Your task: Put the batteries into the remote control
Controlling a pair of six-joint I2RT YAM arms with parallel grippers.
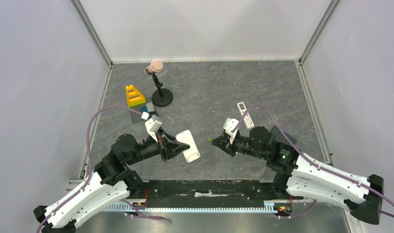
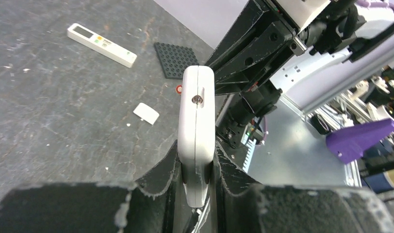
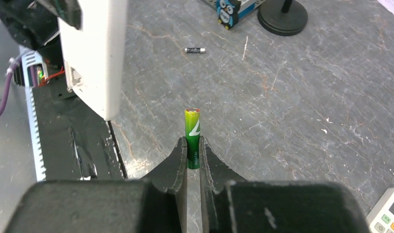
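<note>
My left gripper [image 1: 172, 145] is shut on a white remote [image 1: 188, 145], held edge-on in the left wrist view [image 2: 197, 131] at mid table. To its right, my right gripper [image 1: 215, 141] is shut on a green battery [image 3: 192, 126], held upright between its fingertips, beside the held remote in the right wrist view. A dark battery [image 3: 195, 50] lies loose on the table. A small white flat piece [image 2: 146, 112], possibly the battery cover, lies on the table.
A second remote [image 1: 245, 115] lies right of centre, near a dark grid pad [image 2: 175, 59]. At the back left stand a black stand [image 1: 162, 99], yellow blocks [image 1: 135, 96] and a small box. The back middle is clear.
</note>
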